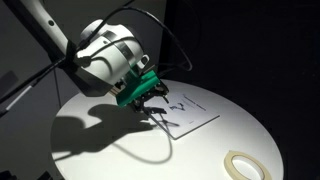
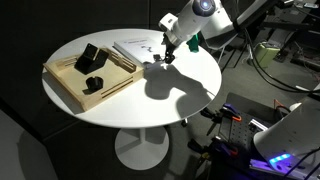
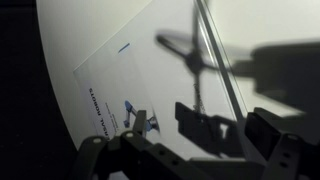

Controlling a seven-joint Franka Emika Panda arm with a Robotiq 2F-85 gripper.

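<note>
A flat white booklet or sheet with blue print lies on the round white table. My gripper, on a green-banded mount, hovers at its near-left edge. In exterior view 2 the gripper is over the right part of the booklet. The wrist view has dark fingers spread wide at the bottom, with the printed booklet beneath and the arm's shadow across it. Nothing shows between the fingers. The fingertips do not touch the booklet.
A tan tape ring lies near the table's front right edge. In exterior view 2 a wooden tray with a black box and a small dark object stands on the left. The table's near middle is bare.
</note>
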